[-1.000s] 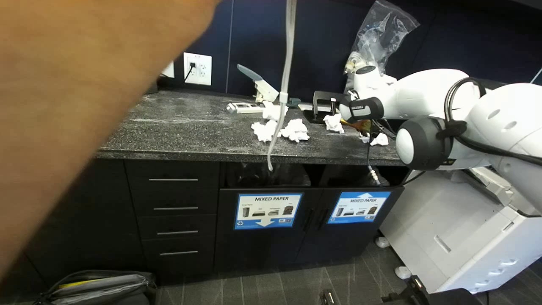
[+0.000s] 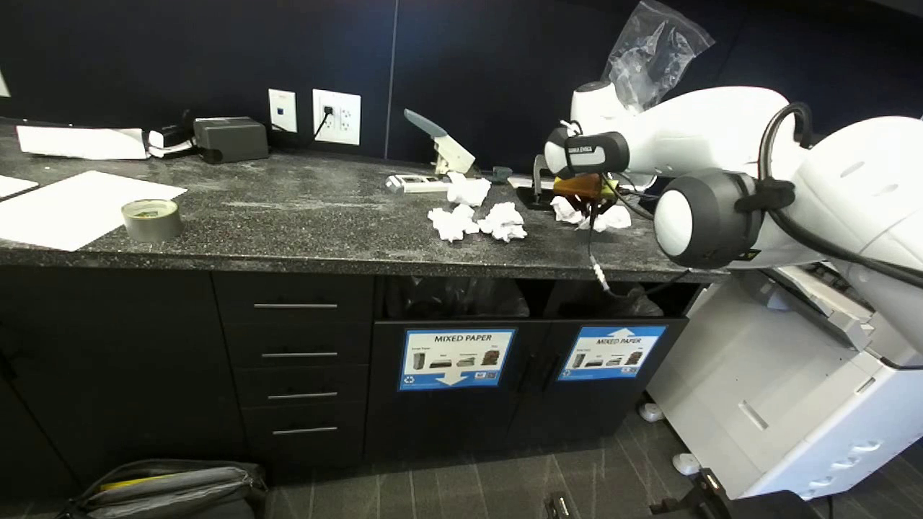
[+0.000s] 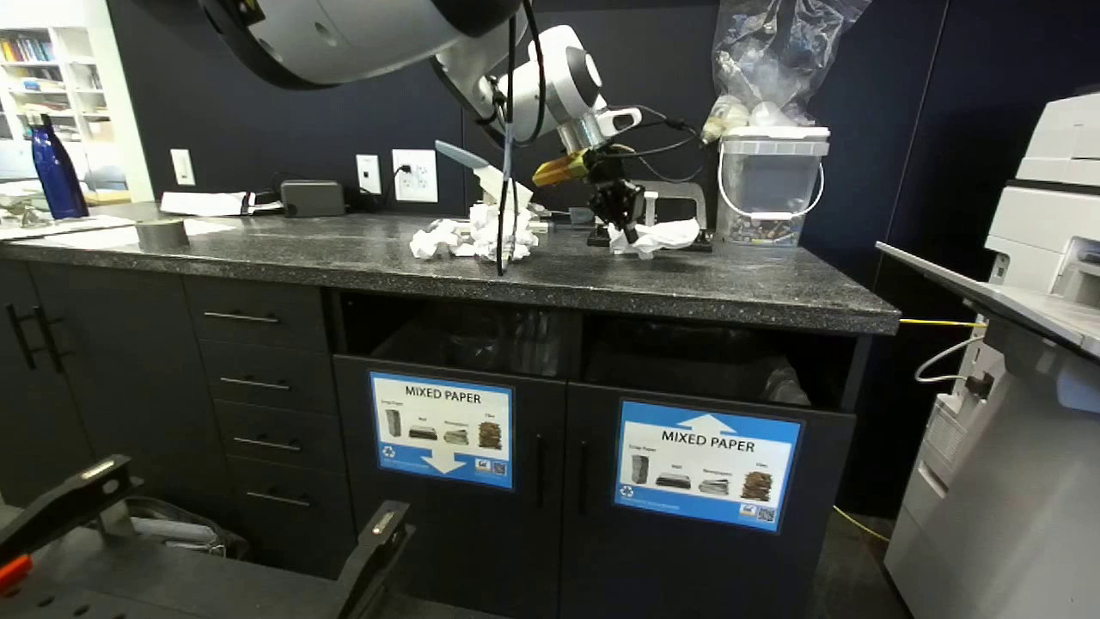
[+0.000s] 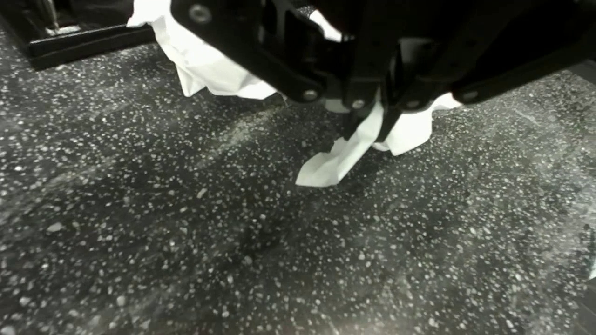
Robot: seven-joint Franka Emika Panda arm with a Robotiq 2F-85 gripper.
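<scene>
My gripper is shut on a crumpled white paper [image 4: 349, 153], a strip of which shows between the fingertips in the wrist view. Low over the counter's right half, the gripper [image 3: 626, 222] points down at white paper [image 3: 670, 235] in exterior view 2. Another crumpled paper [image 2: 567, 209] lies just left of the gripper in exterior view 1, where an orange part and cables partly cover the fingers. Farther left on the dark counter [image 2: 320, 225] sit three crumpled papers, one of them a paper ball [image 2: 503, 222].
Behind the gripper stands a black hole punch [image 3: 665, 196]; a stapler [image 2: 441, 156] stands behind the loose papers. A lidded bucket [image 3: 771, 186] is at the back right. A tape roll [image 2: 152, 220] and flat sheets lie left. Open bin slots [image 3: 691, 356] run under the counter's edge.
In exterior view 1 the arm has moved left and up, and the paper at the gripper has shifted left with it. A person's arm and a hanging grey strip have left the view.
</scene>
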